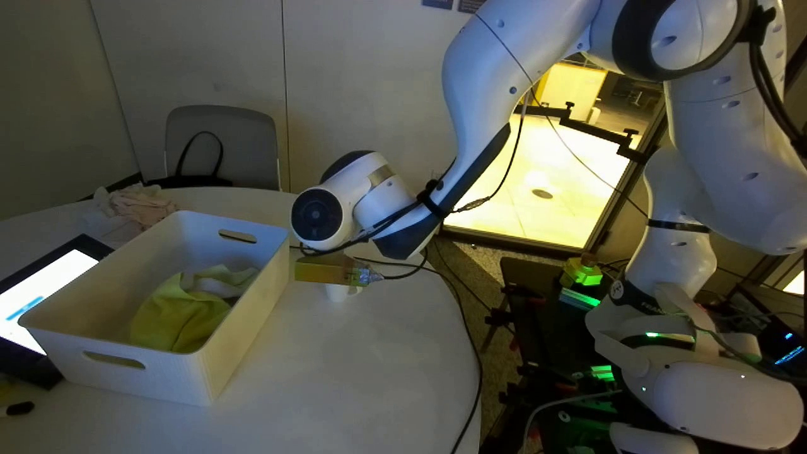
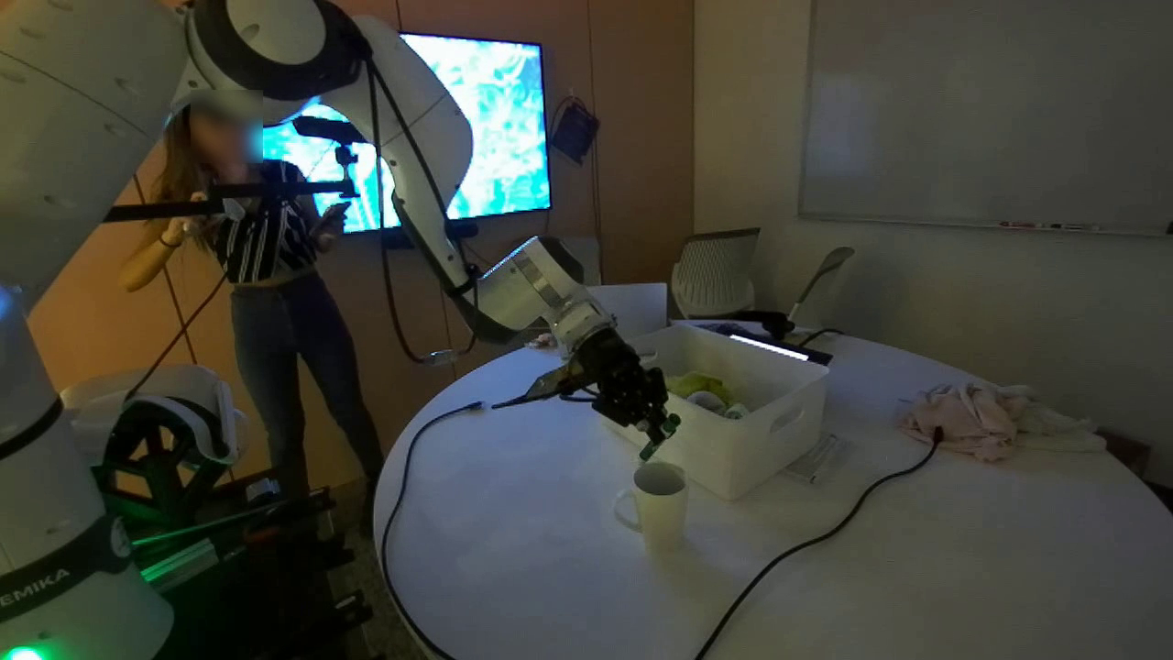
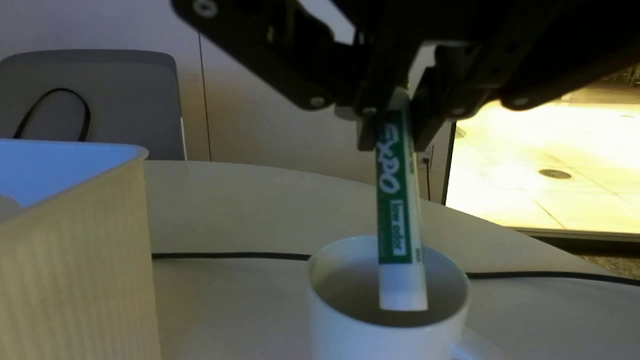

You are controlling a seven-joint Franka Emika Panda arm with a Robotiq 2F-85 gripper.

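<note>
A green and white Expo marker (image 3: pixel 396 198) points downward, with my gripper shut on its upper part. Below stands a white mug (image 3: pixel 360 336), upright on the table, its handle on the right in the wrist view. The marker's white lower end overlaps the mug's opening there; whether it is below the rim is hard to tell. From the second exterior view, my gripper and the marker (image 2: pixel 661 436) are right above the mug (image 2: pixel 664 511). In the first exterior view the wrist and camera cover the gripper and most of the mug (image 1: pixel 340 294).
A white bin (image 1: pixel 249 325) holding a yellow cloth (image 1: pixel 175 314) stands close beside the mug. Black cables (image 2: pixel 836 535) cross the table. A pink cloth (image 2: pixel 968 418) lies farther off. The table in front of the mug is clear.
</note>
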